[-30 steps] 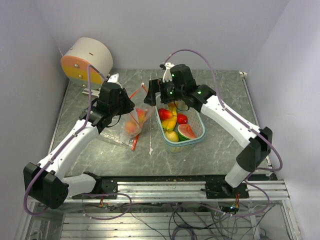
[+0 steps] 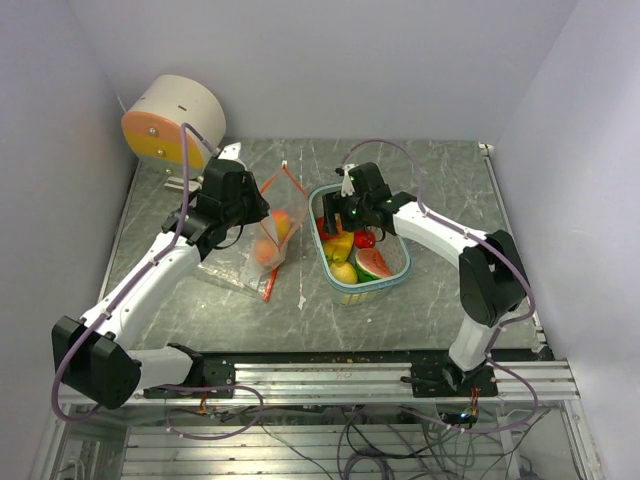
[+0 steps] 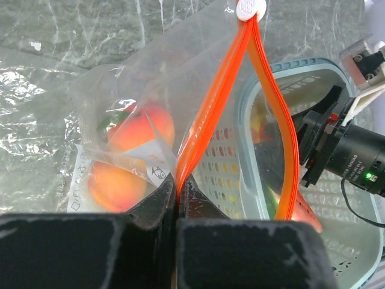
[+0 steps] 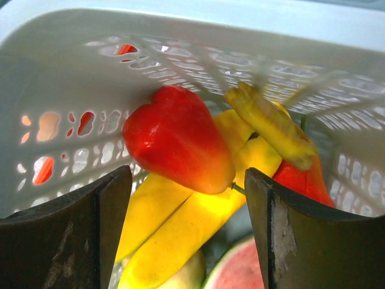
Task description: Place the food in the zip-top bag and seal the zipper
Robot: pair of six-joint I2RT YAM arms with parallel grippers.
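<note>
The clear zip top bag (image 3: 156, 78) is held open on its side, its orange zipper edge (image 3: 212, 105) pinched in my left gripper, which is shut on it. Inside the bag lie two orange-red round fruits (image 3: 116, 185). My right gripper is part open, lowered into the basket (image 2: 403, 262). Its fingers (image 4: 99, 211) stand either side of a red pepper-like piece (image 4: 180, 141), which lies beyond the tips. Around it are yellow bananas (image 4: 180, 229), a second red pepper (image 4: 304, 180) and a cut watermelon (image 4: 237, 271).
The basket's perforated walls (image 4: 72, 141) rise close around the right gripper. A pear-like yellow fruit (image 2: 344, 273) lies in the basket's front. A cream and orange drum (image 2: 175, 115) stands at the back left. Grey table (image 2: 460, 310) to the right is bare.
My right gripper has moved from beside the bag opening over to the basket and down into it, above the red pepper. The left gripper and bag have barely moved.
</note>
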